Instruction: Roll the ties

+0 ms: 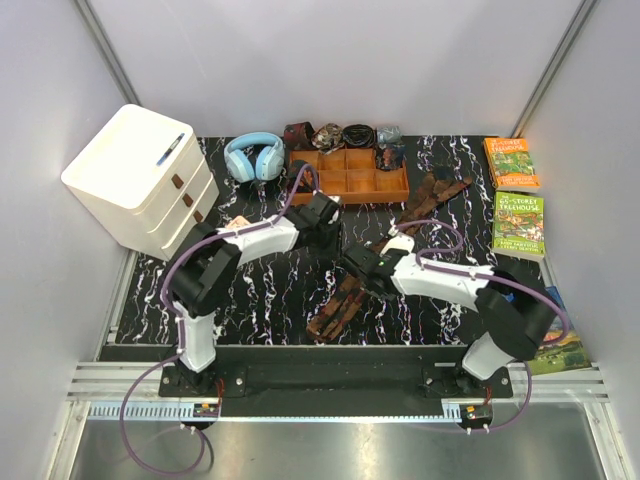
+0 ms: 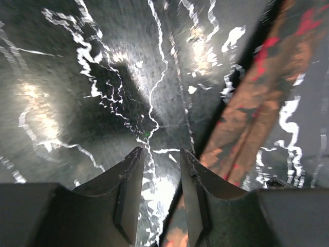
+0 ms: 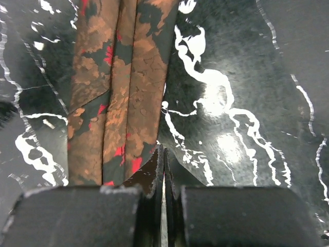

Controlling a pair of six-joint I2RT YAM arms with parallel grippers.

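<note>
A brown tie with dark and red patches (image 1: 338, 308) lies folded lengthwise, flat and slanting across the table. In the top view my right arm hides its middle. My left gripper is part open, with bare table showing between its fingertips; the tie (image 2: 247, 118) runs beside it on the right. My right gripper is shut, nothing visible between its fingers, with its tips over the right edge of the tie (image 3: 115, 103). Whether they touch the cloth cannot be told.
An orange divided box (image 1: 360, 182) stands at the back, rolled ties (image 1: 327, 138) behind it. Blue headphones (image 1: 255, 157) and a white drawer unit (image 1: 140, 180) are on the left. Books (image 1: 518, 222) line the right side. Bare table lies left of the tie.
</note>
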